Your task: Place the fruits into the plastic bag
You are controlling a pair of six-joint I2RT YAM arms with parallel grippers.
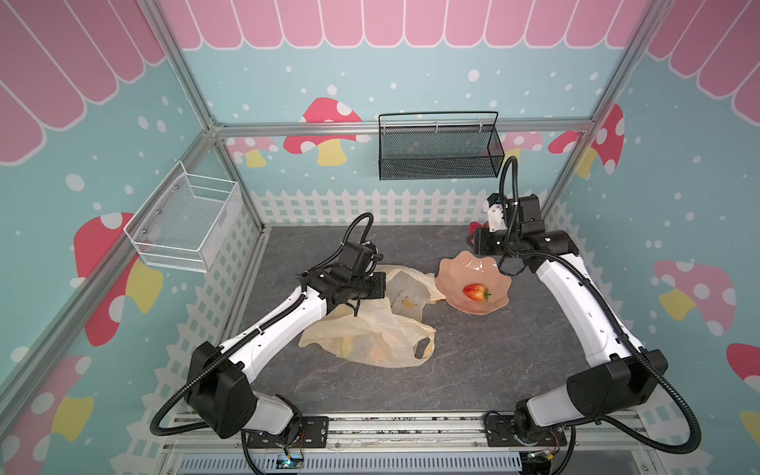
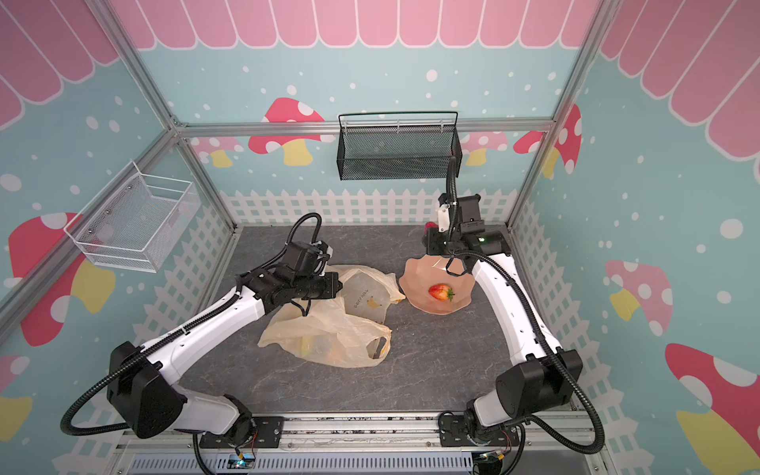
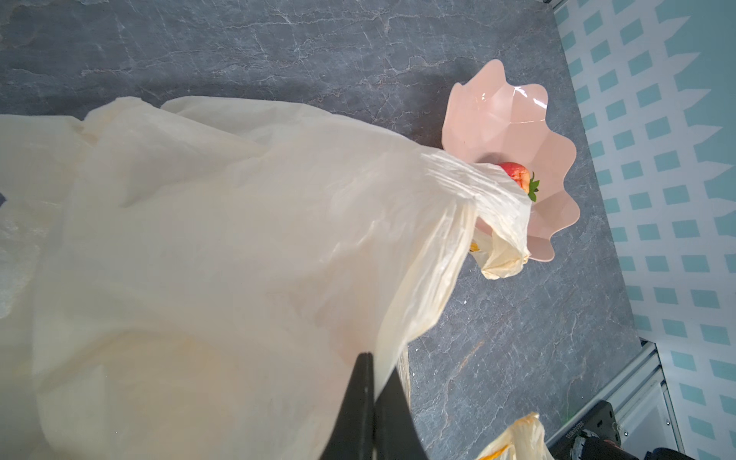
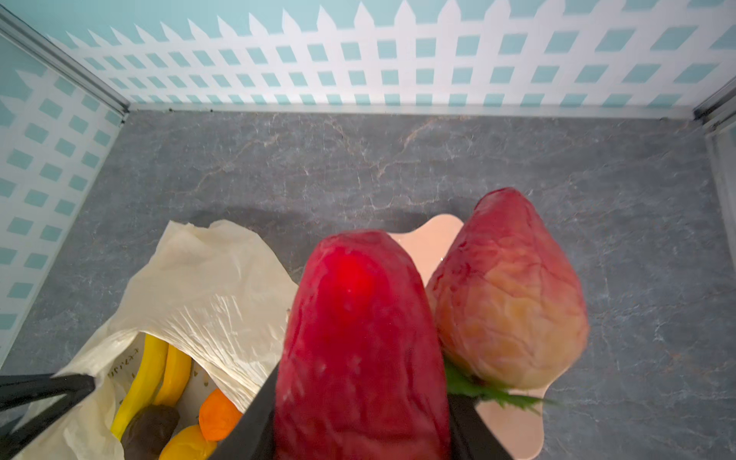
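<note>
My right gripper is shut on a red fruit (image 4: 360,329), held up above the pink scalloped bowl (image 1: 467,269). Against it in the right wrist view is a red-and-yellow fruit (image 4: 510,291) with green leaves; whether the fingers also grip it, I cannot tell. A red-orange fruit with a green stem, a strawberry (image 1: 476,292), lies in the bowl. The thin edge of the translucent plastic bag (image 3: 253,253) is pinched in my shut left gripper. Inside the bag are yellow bananas (image 4: 145,383), a dark fruit (image 4: 149,431) and an orange one (image 4: 220,415).
Beside the bowl, the bag's side (image 1: 434,289) almost touches its rim. Clear grey tabletop (image 1: 491,364) lies in front of the bowl. A black mesh basket (image 1: 439,150) hangs at the back and a white wire basket (image 1: 186,217) on the left wall.
</note>
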